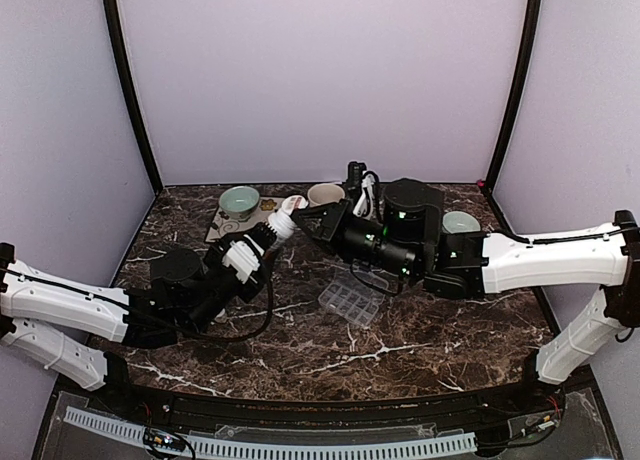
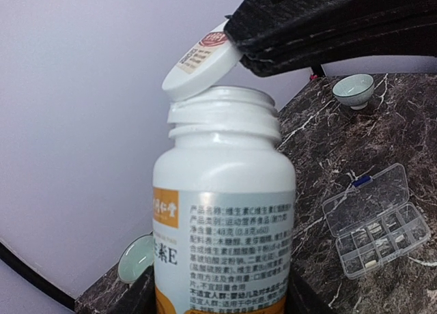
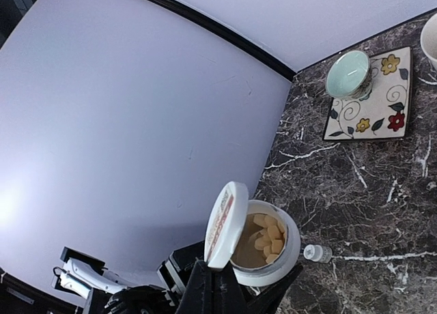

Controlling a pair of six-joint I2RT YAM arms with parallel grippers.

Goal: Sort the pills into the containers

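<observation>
A white pill bottle (image 2: 222,225) with an orange label is tilted in my left gripper (image 1: 270,238), which is shut on it, off the table. Its mouth is uncovered, and tan pills (image 3: 270,239) show inside. The white cap (image 2: 198,65) is tilted up at the mouth, against the tips of my right gripper; that gripper is shut, and whether the cap is between its fingertips is unclear. The clear compartment box (image 2: 375,239) lies open on the table with some small items inside.
A green bowl (image 1: 238,198) sits on a flowered tray (image 3: 365,123) at the back left. A white cup (image 1: 326,192) stands at the back middle, another bowl (image 2: 352,87) at the right. A small bottle (image 3: 317,252) is on the table. The front table is clear.
</observation>
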